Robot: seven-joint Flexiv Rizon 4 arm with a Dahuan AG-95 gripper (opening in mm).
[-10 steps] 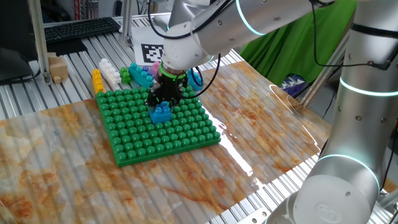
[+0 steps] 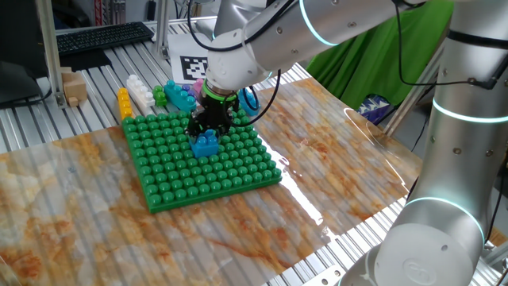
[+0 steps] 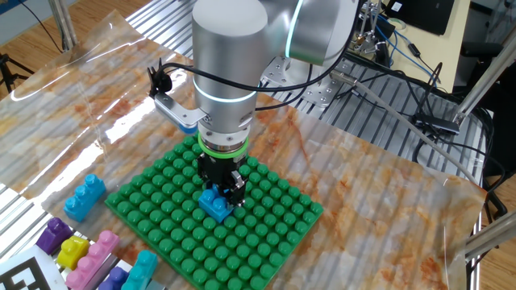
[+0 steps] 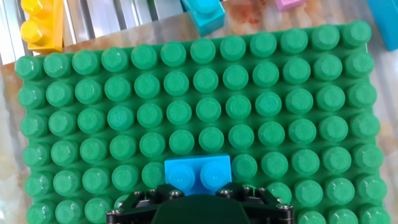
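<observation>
A blue brick (image 2: 205,144) with two stud rows showing stands near the middle of the green studded baseplate (image 2: 176,193). My black gripper (image 3: 221,190) is right over the brick and touches or nearly touches it, pointing down. In the wrist view the brick (image 4: 198,173) shows at the lower middle, its near part hidden beneath the gripper. The fingertips are covered, so whether they grip the brick or stand apart from it cannot be made out. The brick looks level on the plate, though its underside is hidden.
Loose bricks lie beyond the plate: yellow (image 2: 124,103), white (image 2: 140,91), teal (image 2: 180,95), pink (image 3: 93,259) and purple (image 3: 54,234). Another blue brick (image 3: 85,197) is off the plate's edge. A marker sheet (image 2: 190,68) lies behind. The marbled sheet (image 2: 71,214) is clear in front.
The arm has shifted very slightly between about a second ago and now. Brick and baseplate have stayed in place.
</observation>
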